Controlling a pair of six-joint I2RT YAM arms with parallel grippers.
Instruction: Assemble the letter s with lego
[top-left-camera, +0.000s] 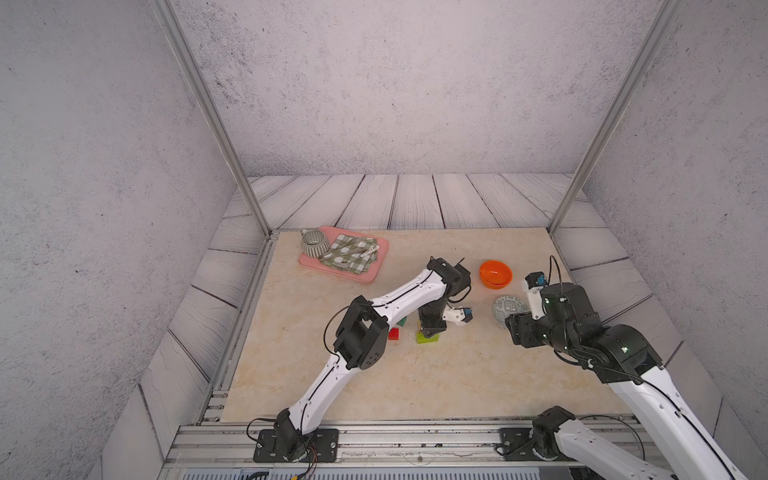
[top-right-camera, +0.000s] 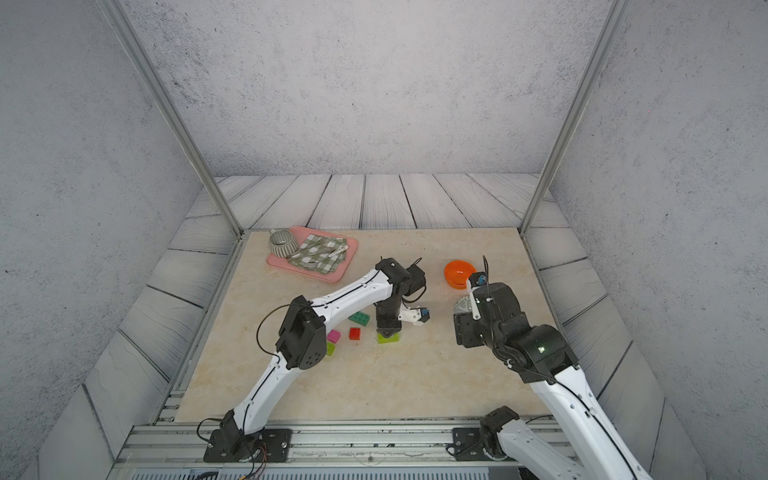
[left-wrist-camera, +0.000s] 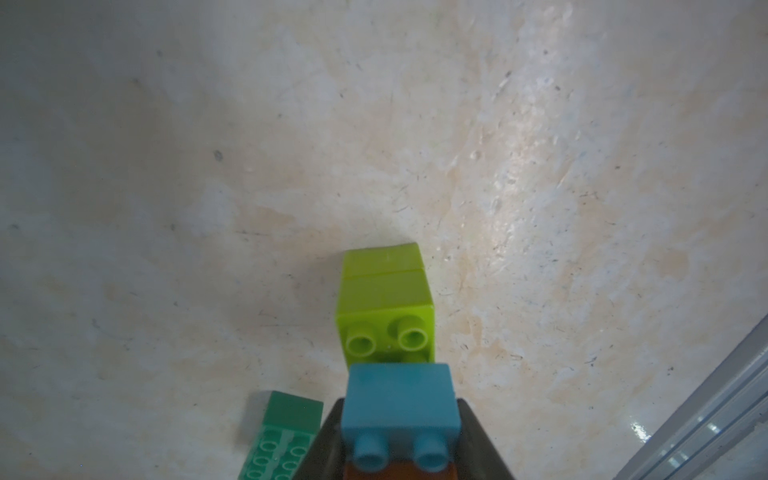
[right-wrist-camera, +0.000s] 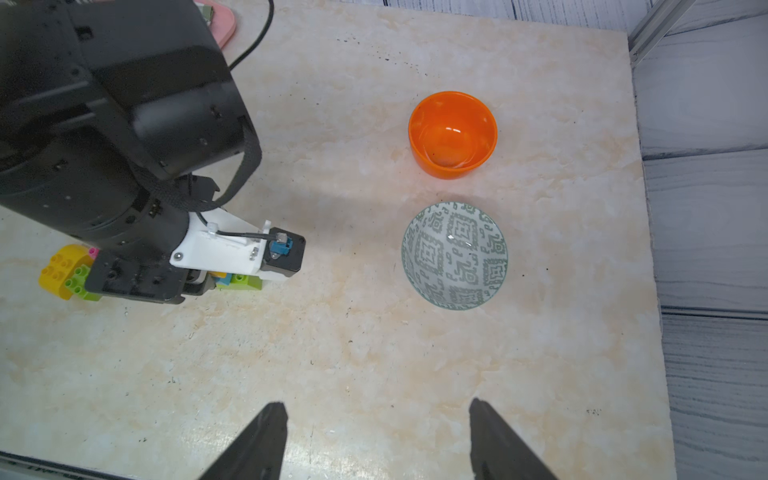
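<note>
My left gripper is shut on a blue brick (left-wrist-camera: 400, 396), an orange piece below it, low over a lime brick (left-wrist-camera: 384, 296) on the table. A green brick (left-wrist-camera: 284, 424) lies beside it. A red brick (top-right-camera: 354, 333), a pink brick (top-right-camera: 333, 336) and another lime brick (top-right-camera: 329, 349) lie to the left; a yellow brick (right-wrist-camera: 60, 272) shows in the right wrist view. My right gripper hangs over the right side, fingers apart with nothing visible between them.
An orange bowl (right-wrist-camera: 452, 132) and a patterned bowl (right-wrist-camera: 453, 256) stand at the right. A pink tray (top-left-camera: 364, 272) with a checked cloth and striped cup is at the back left. The front of the table is mostly clear.
</note>
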